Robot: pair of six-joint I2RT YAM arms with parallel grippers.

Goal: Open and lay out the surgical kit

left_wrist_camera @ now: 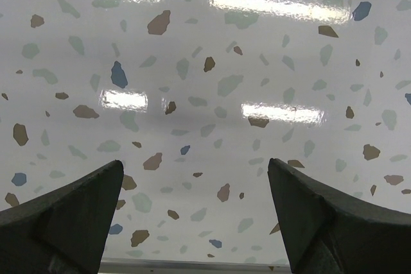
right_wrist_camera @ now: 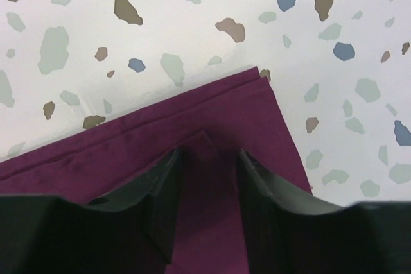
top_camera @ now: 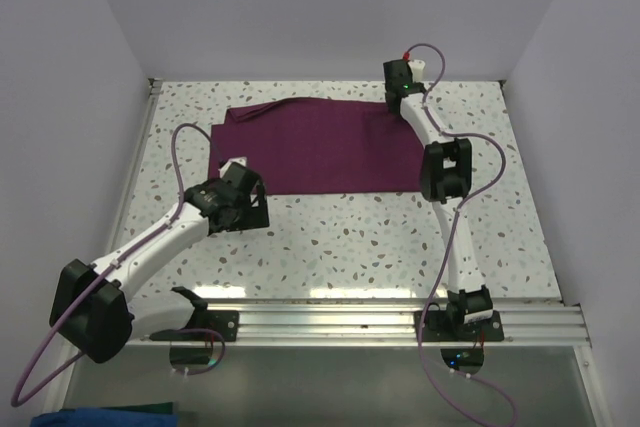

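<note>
A dark purple cloth (top_camera: 320, 152) lies spread across the back half of the table, with layers still folded over along its far edge. At its far right corner is my right gripper (top_camera: 392, 107). In the right wrist view a gap shows between that gripper's blurred fingers (right_wrist_camera: 168, 174); the pointed corner of an upper cloth layer (right_wrist_camera: 204, 142) lies between and just beyond the tips. My left gripper (top_camera: 258, 215) hovers in front of the cloth's near left edge. It stands open over bare table, with nothing between its fingers.
Bare speckled table (top_camera: 330, 247) stretches in front of the cloth and along its right side. A metal rail (top_camera: 320, 312) runs along the near edge. Blue material (top_camera: 110, 417) lies at the bottom left, off the table. No instruments are visible.
</note>
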